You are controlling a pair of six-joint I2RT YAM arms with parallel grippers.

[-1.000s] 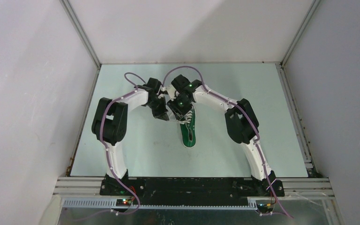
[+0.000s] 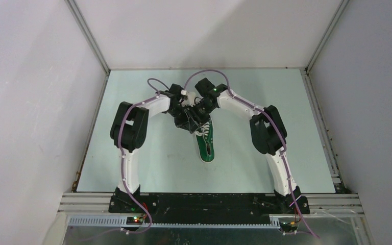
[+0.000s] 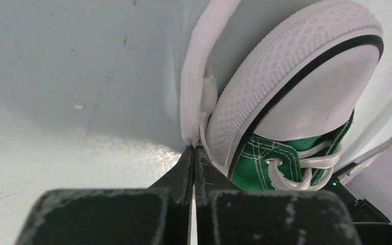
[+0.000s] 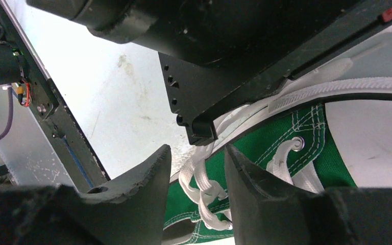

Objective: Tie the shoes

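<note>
A green sneaker [image 2: 205, 148] with white toe cap [image 3: 316, 94] and white laces [image 2: 203, 130] lies in the centre, partly hidden by both grippers. In the left wrist view a white lace [image 3: 199, 76] runs down to the shut tips of my left gripper, beside the sole; whether it is pinched is unclear. My right gripper stands part open over the laces, with lace loops [image 4: 204, 199] visible between and below its fingers. In the right wrist view a black gripper body reaches across above the shoe.
Both arms meet closely over the shoe in the top view. The pale board [image 2: 148, 168] is clear to the sides and in front. Walls [image 2: 46, 102] enclose it at the left, back and right.
My left gripper has moved right, in toward the shoe and my right gripper. The right arm has shifted slightly to the right.
</note>
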